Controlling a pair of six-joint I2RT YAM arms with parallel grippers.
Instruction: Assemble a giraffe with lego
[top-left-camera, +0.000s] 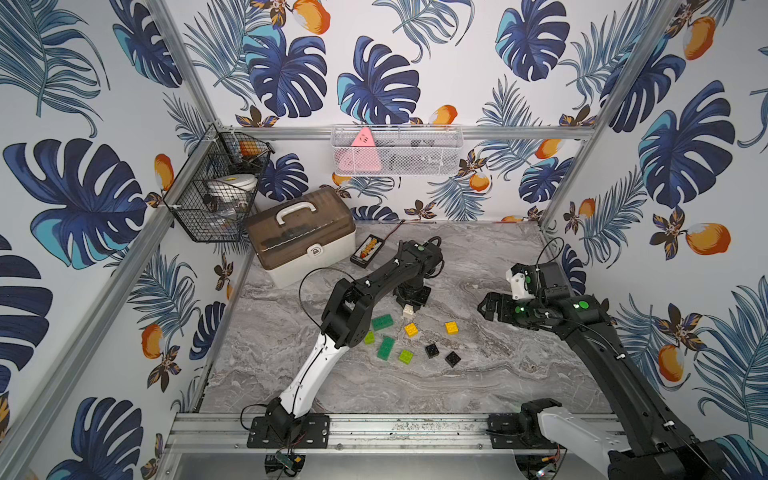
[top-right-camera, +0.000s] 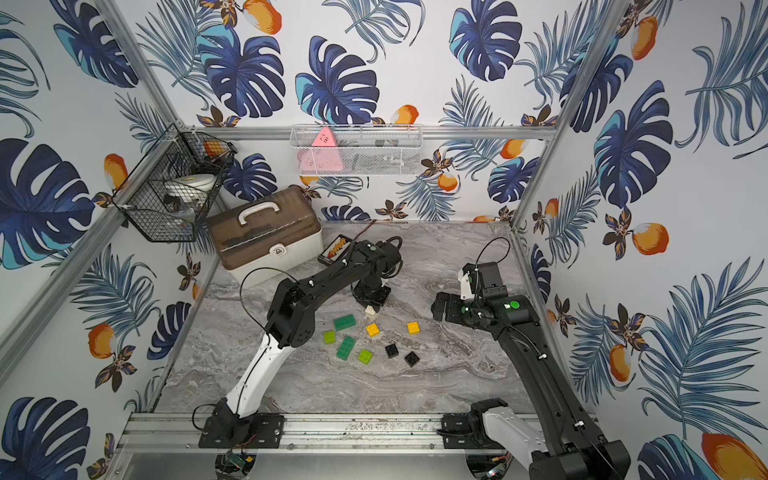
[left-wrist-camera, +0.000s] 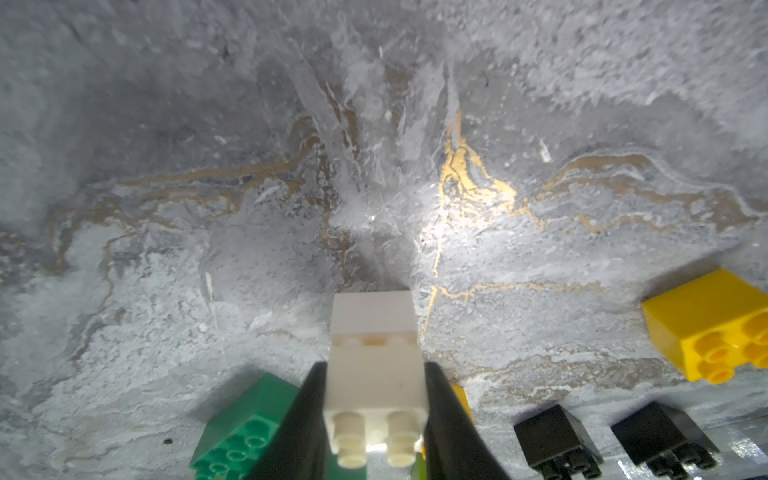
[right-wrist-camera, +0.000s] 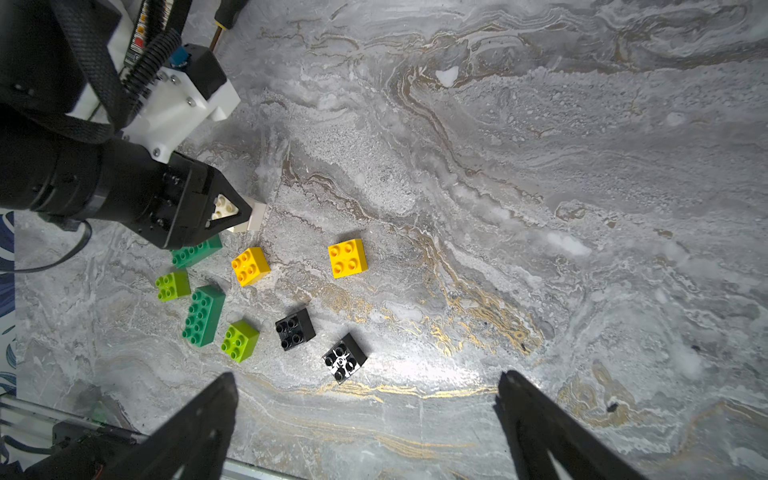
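My left gripper is shut on a white brick (left-wrist-camera: 374, 382), its studs facing up between the fingers. Directly under or behind that brick shows another white surface (left-wrist-camera: 374, 312); whether it is a second brick joined on cannot be told. Green bricks (right-wrist-camera: 205, 315), lime bricks (right-wrist-camera: 240, 341), yellow bricks (right-wrist-camera: 347, 257) and black bricks (right-wrist-camera: 295, 329) lie loose on the table near this gripper. Over the table to the right, my right gripper is open, with nothing between its widely parted fingers.
A brown-lidded toolbox (top-left-camera: 300, 232) stands at the back left, beside a small tray (top-left-camera: 368, 250) with orange contents. A screwdriver (right-wrist-camera: 226, 16) lies behind the left gripper. The table (right-wrist-camera: 608, 200) is clear on the right side.
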